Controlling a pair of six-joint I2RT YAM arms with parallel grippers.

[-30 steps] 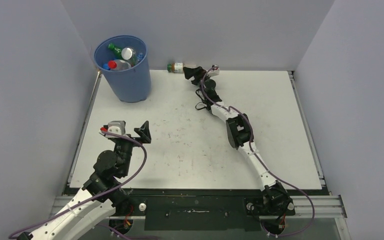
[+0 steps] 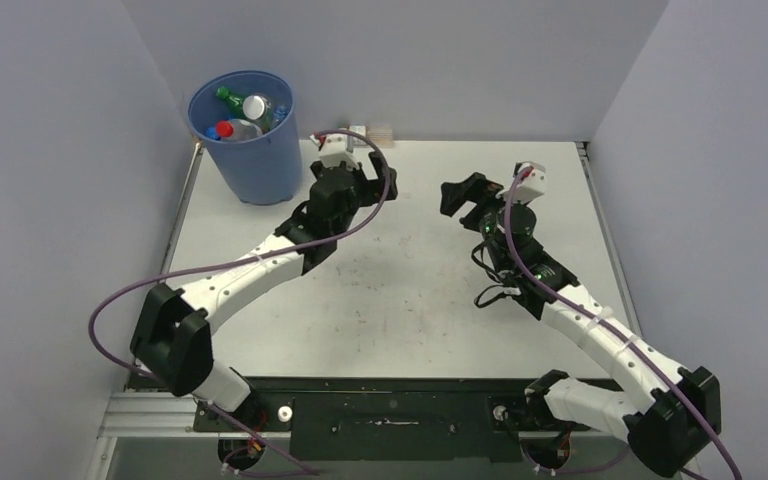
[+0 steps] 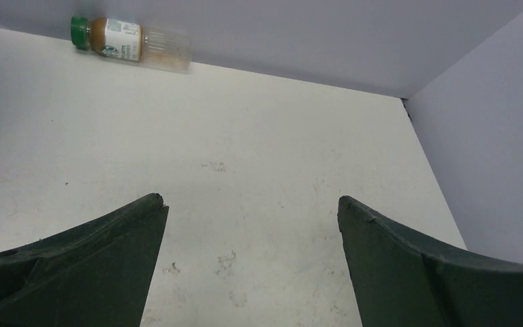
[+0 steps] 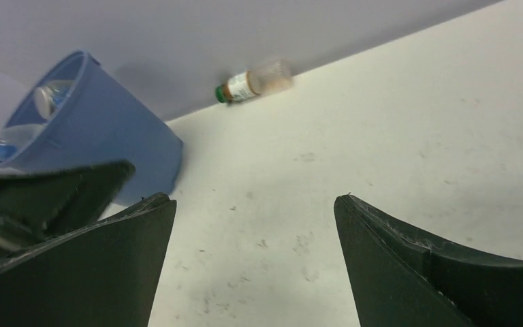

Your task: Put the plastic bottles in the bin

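A plastic bottle with a green cap and white label lies on its side against the back wall, also visible in the right wrist view (image 4: 244, 86); from above only its cap end is hidden by my left gripper (image 2: 367, 178), which hangs open in front of it. My right gripper (image 2: 465, 198) is open over the right-middle of the table, nothing between its fingers. The blue bin (image 2: 260, 170) at the back left holds several bottles and containers, among them a green one and a red-capped one.
The white table (image 2: 400, 300) is bare in the middle and front. Grey walls (image 2: 712, 240) close it in at the back and sides.
My left gripper has moved right and back toward the back bottle. My right gripper has drawn back from that bottle toward the front right. The bottle stays by the wall.
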